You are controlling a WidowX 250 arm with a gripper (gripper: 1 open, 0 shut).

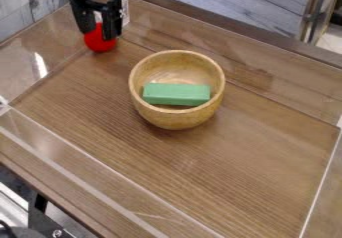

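Note:
A red round object (99, 42) sits on the wooden table at the upper left, partly covered by my black gripper (100, 30), which is lowered over it with its fingers open on either side. A wooden bowl (199, 109) in the middle holds a green rectangular block (175, 94).
The wooden table (254, 182) is clear in the front and on the right. A wall or rail runs along the upper right edge. A small dark object at the lower left edge is too cut off to tell.

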